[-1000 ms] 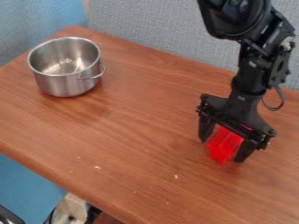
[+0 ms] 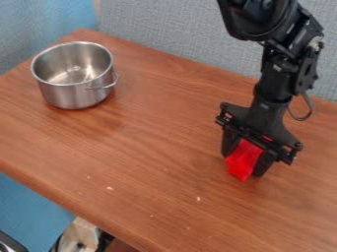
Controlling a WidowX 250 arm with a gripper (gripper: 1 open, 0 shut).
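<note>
My black gripper (image 2: pixel 247 156) points down at the right of the table, shut on a red block (image 2: pixel 241 162) at table level; the fingers partly cover the block. A steel pot (image 2: pixel 74 91) with side handles stands upright at the upper left, well apart from my gripper.
The wooden table (image 2: pixel 145 177) is clear between the pot and my gripper. Grey padded walls stand behind it, and blue surfaces show beyond the left edge. Some dark and pale items sit off the table at the lower left.
My gripper and the red block have shifted slightly left and up in the view, and less of the block shows between the fingers. The pot has not moved.
</note>
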